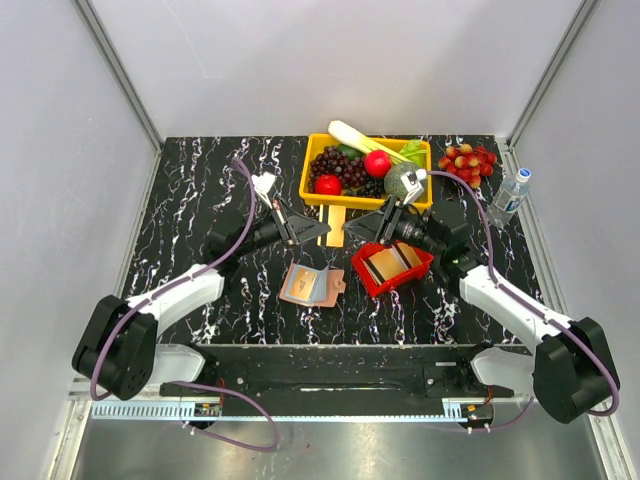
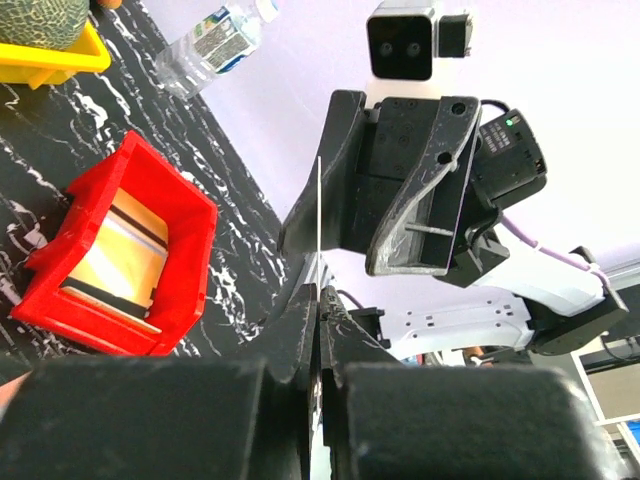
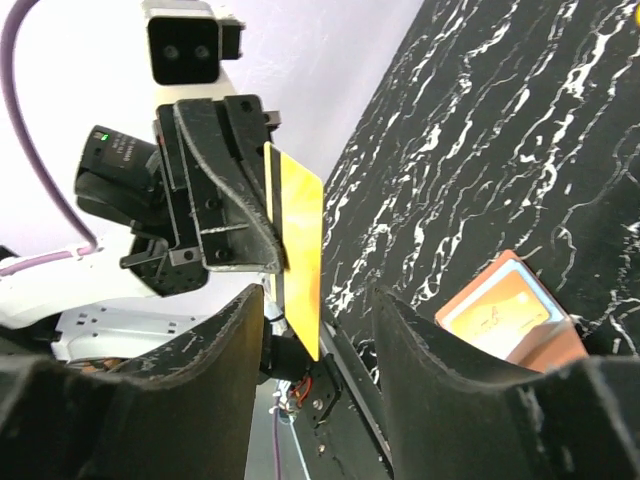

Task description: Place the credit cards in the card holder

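Observation:
A yellow card (image 1: pixel 336 222) with a dark stripe is held up between the two arms. My left gripper (image 1: pixel 325 230) is shut on its striped side; in the left wrist view the card (image 2: pixel 319 210) shows edge-on beyond the fingertips. My right gripper stands open, facing the card's free side. The card (image 3: pixel 302 245) appears in the gap between its fingers, but I cannot tell whether it reaches in between them. The open pink card holder (image 1: pixel 335 285) lies on the table below, with a yellow card in it. More cards (image 2: pixel 128 250) lie in the red box (image 2: pixel 190 225).
Behind the arms stands a yellow crate (image 1: pixel 305 185) of fruit and vegetables. A bunch of red fruit (image 1: pixel 467 163) and a water bottle (image 1: pixel 508 197) are at the back right. Left of the holder, the black marbled table (image 1: pixel 250 310) is clear.

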